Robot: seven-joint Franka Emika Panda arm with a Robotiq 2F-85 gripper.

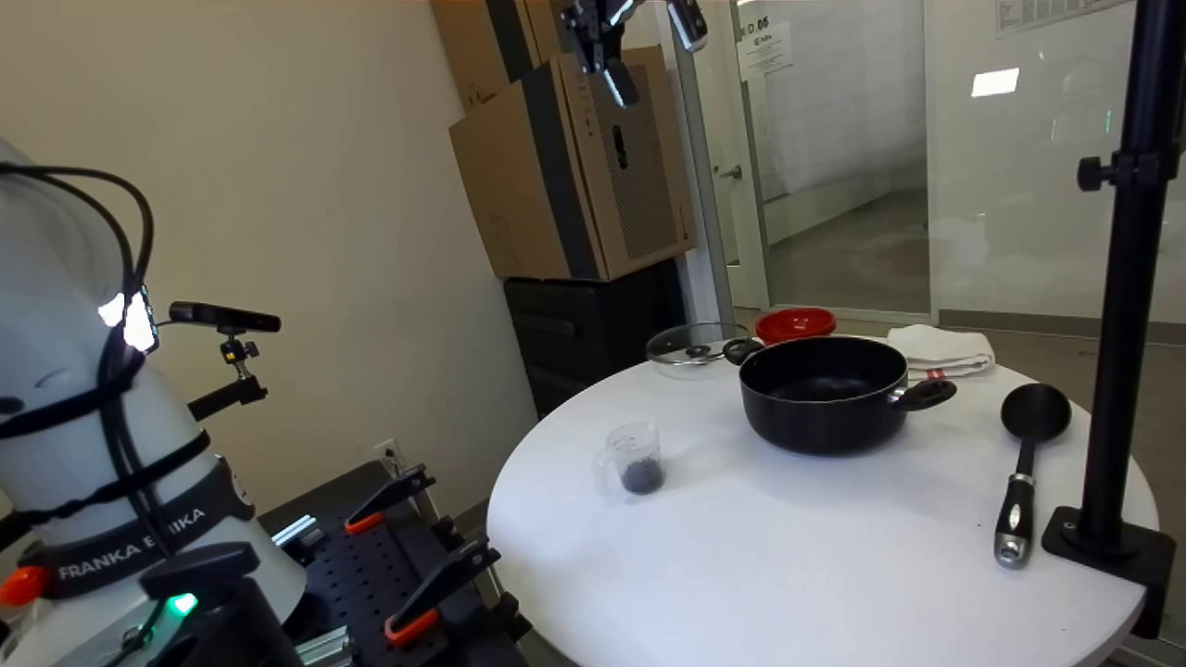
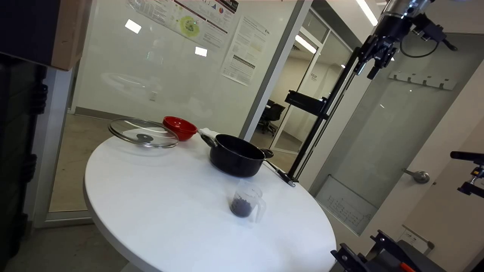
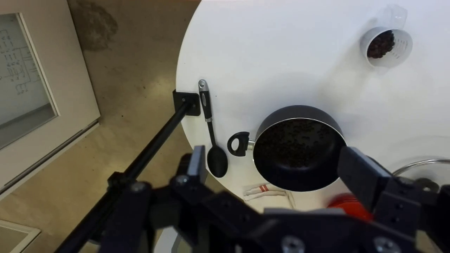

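Note:
High above the white table hangs my gripper, its two fingers wide apart and nothing between them; in the wrist view a finger shows at lower left. Below it, a black pot stands uncovered, and dark bits cover part of its bottom in the wrist view. A clear measuring cup stands upright on the table, partly filled with small dark beans. The black spoon lies near the table edge, beside the pole's base. Behind the pot sit a glass lid and a red bowl.
A folded white towel lies behind the pot. The black pole rises from a clamp at the table's edge. Bare white tabletop spreads in front of the pot and cup.

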